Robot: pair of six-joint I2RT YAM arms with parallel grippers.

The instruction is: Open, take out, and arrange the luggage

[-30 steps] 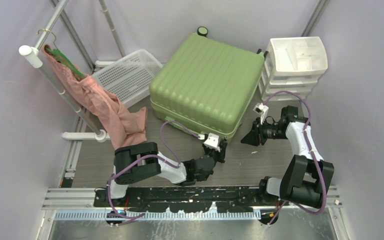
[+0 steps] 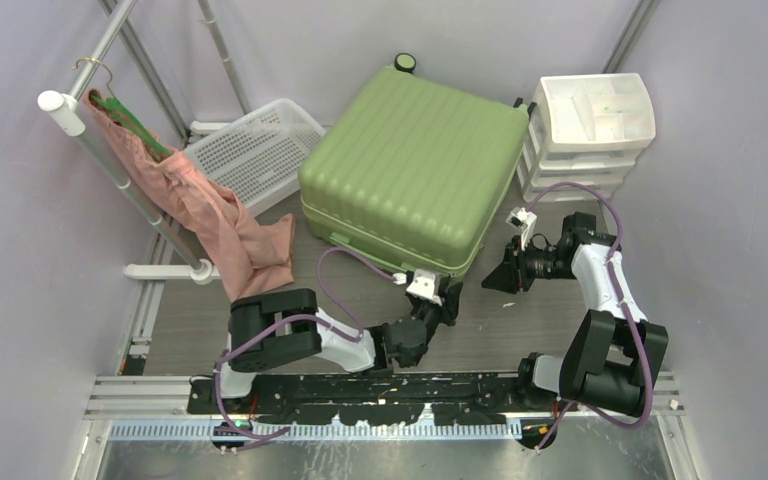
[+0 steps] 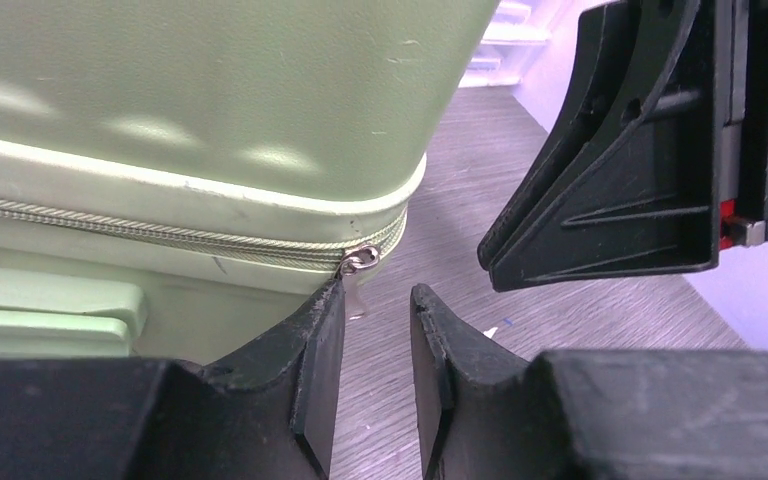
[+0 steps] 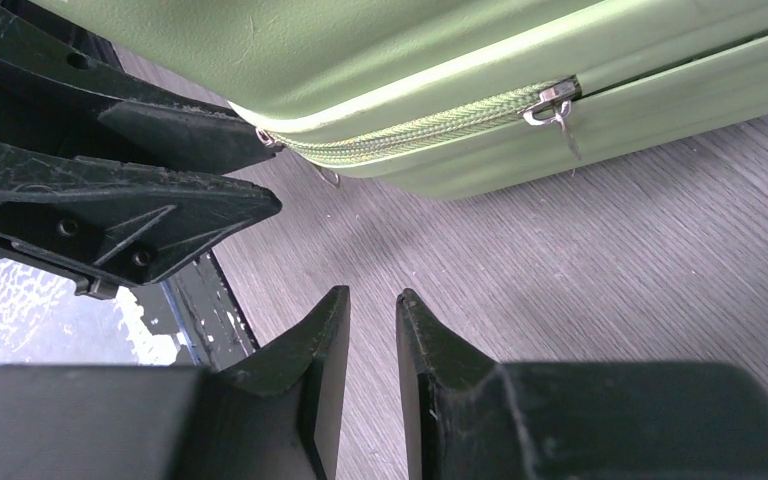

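A closed green suitcase point(image 2: 410, 170) lies on the grey floor, zipper along its side. My left gripper is part open at the suitcase's front right corner, a metal zipper pull point(image 3: 358, 258) hanging just beside its left fingertip; I cannot tell that it holds it. My right gripper stands apart, right of the corner in the top view, fingers slightly parted with only floor between them. A second zipper pull point(image 4: 550, 105) shows on the suitcase edge in the right wrist view.
A white basket point(image 2: 250, 150) and pink trousers point(image 2: 200, 210) on a rack stand at left; white drawers point(image 2: 590, 130) at back right. Bare floor lies in front of the suitcase and around the right gripper.
My left gripper has shifted slightly at the suitcase corner. The suitcase and right arm have not visibly moved.
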